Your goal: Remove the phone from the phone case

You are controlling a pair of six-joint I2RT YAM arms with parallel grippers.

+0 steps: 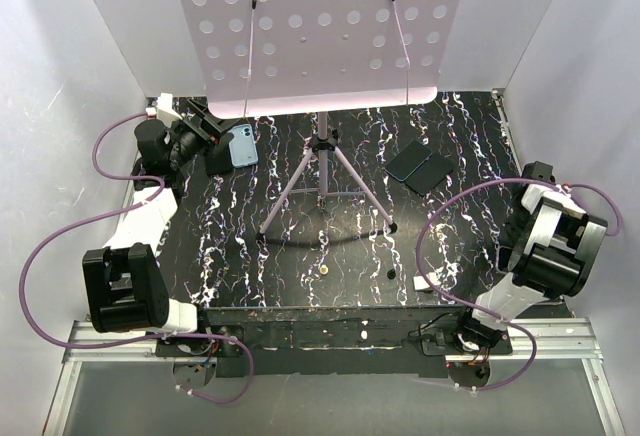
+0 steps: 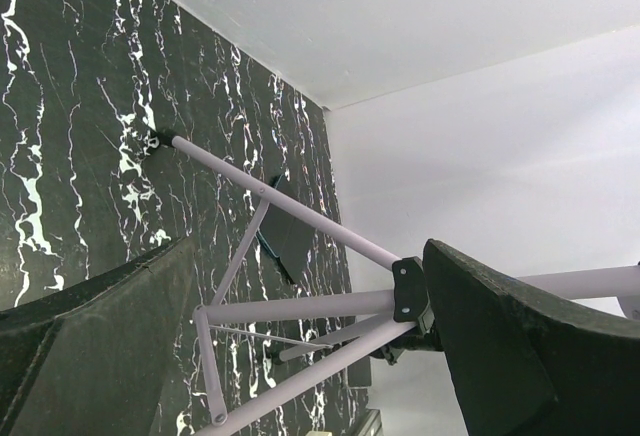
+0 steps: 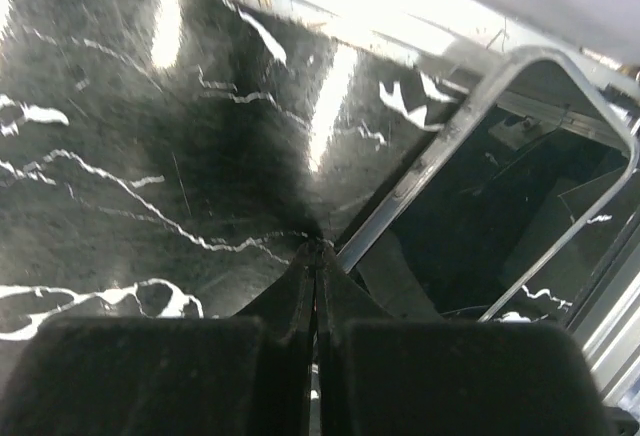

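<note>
In the right wrist view a flat phone [image 3: 510,191] lies on the table, its dark glossy face reflecting and edged by a pale rim; whether case and phone are separate here, I cannot tell. My right gripper is shut, nothing showing between its fingers, with its tips close beside the near end of that rim; contact is unclear. From above, the right arm mostly covers this spot. At the far left my left gripper stands open and empty, pointing across the table toward the tripod.
A pale tripod [image 1: 323,156] with a perforated board [image 1: 320,26] stands mid-table. A blue phone [image 1: 242,146] with a black piece [image 1: 218,160] lies beside the left gripper. Two dark flat items [image 1: 408,160] lie right of the tripod. Walls close in both sides; the front middle is mostly clear.
</note>
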